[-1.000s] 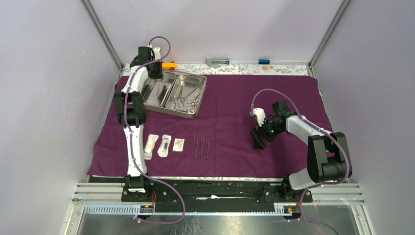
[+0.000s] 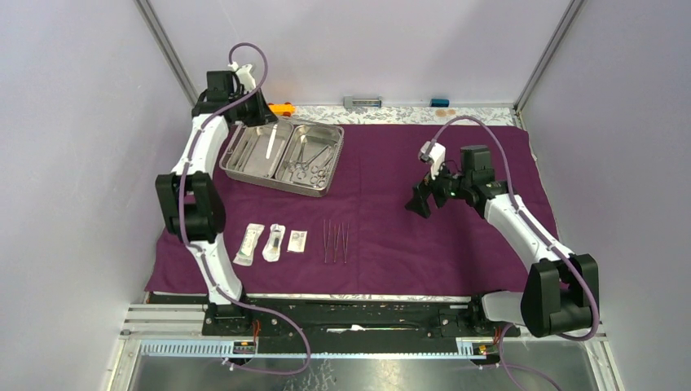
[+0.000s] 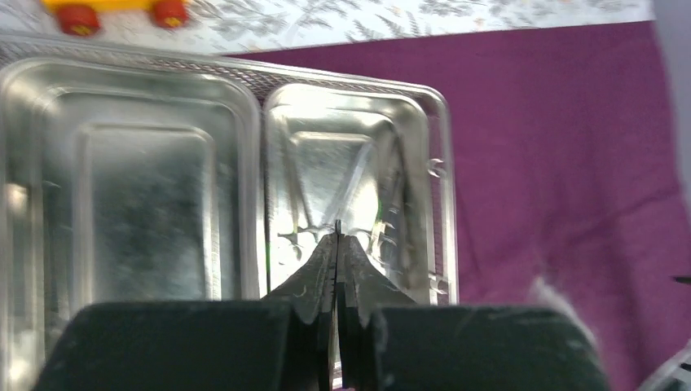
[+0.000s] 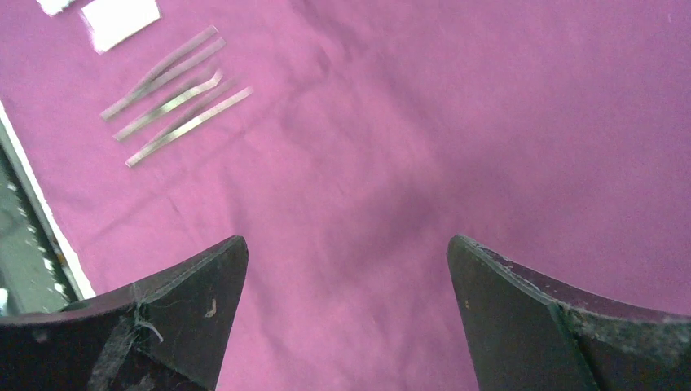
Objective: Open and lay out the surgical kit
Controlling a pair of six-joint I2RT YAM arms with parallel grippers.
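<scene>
At the back left stands the metal tray point(image 2: 271, 186) with two compartments. Scissor-like instruments point(image 2: 303, 159) lie in its right one; the left compartment point(image 3: 151, 195) looks bare in the left wrist view. My left gripper is shut above the tray, nothing clear between its fingers. In the top view it is over the tray's back left edge. Three slim tweezers point(image 2: 336, 243) lie side by side on the purple cloth point(image 2: 391, 163); three packets point(image 2: 273, 243) lie to their left. My right gripper hangs open and empty above the cloth.
A yellow toy-like object point(image 2: 282, 108) with red wheels sits behind the tray. A grey item point(image 2: 362, 103) and a blue block point(image 2: 440, 103) stand along the back edge. The cloth's middle and right are free.
My left arm has swung left and its gripper has shifted slightly over the tray. The right gripper has moved up and left over the cloth. The laid-out pieces have stayed put.
</scene>
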